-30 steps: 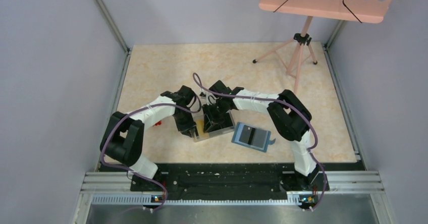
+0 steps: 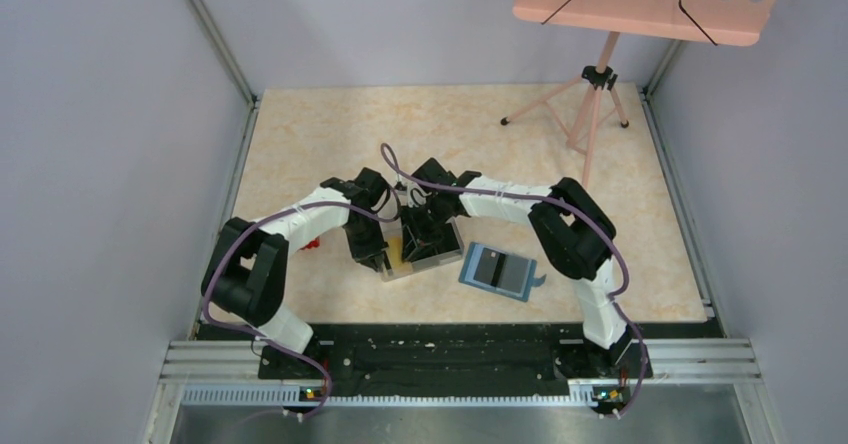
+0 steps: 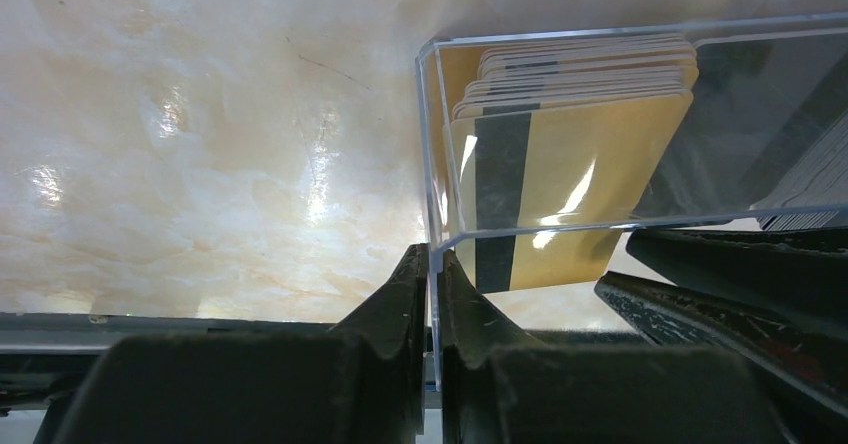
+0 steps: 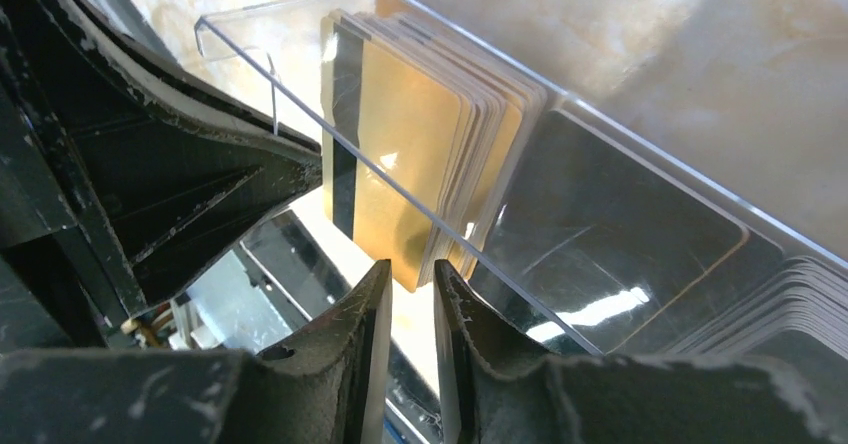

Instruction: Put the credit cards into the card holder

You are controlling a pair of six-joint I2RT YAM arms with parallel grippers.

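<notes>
The clear card holder (image 2: 436, 259) lies on the table under both grippers. At its left end stand gold cards (image 3: 580, 154) with a dark stripe, upright in a bunch; grey-edged cards (image 4: 760, 314) sit further along. My left gripper is at the holder's end wall, its fingers close together around that wall's edge. My right gripper is at the front of the gold cards, fingertips slightly apart, near the lower edge of the front card. Whether it holds a card cannot be told.
A blue-grey card device (image 2: 500, 271) lies to the right of the holder. A small red object (image 2: 311, 243) is left of the left gripper. A pink stand (image 2: 590, 134) stands at the back right. The back middle of the table is clear.
Both arms and the holder have shifted very slightly in the top view; otherwise little differs.
</notes>
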